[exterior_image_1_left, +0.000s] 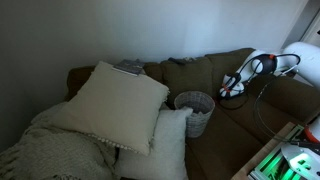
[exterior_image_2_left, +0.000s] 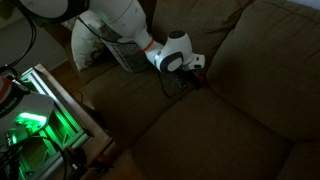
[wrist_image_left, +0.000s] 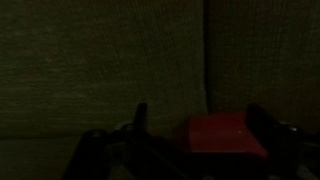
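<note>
In the wrist view my gripper has its two dark fingers well apart, so it is open. A red block-like thing (wrist_image_left: 226, 134) shows low between them, nearer the right finger; the dim picture hides whether it touches. My gripper (exterior_image_2_left: 190, 80) points down at the sofa seat close to the back cushions in exterior view 2, where a faint dark-red patch (exterior_image_2_left: 203, 74) shows beside it. From exterior view 1 the gripper (exterior_image_1_left: 226, 95) is small and dark, right of the woven basket (exterior_image_1_left: 196, 112).
Large white pillows (exterior_image_1_left: 120, 105) and a knitted blanket (exterior_image_1_left: 55, 150) fill the sofa's left side. The brown back cushions (exterior_image_1_left: 190, 73) rise just behind the gripper. Bare seat (exterior_image_2_left: 215, 135) lies in front. A green-lit frame (exterior_image_2_left: 45, 125) stands at the near left.
</note>
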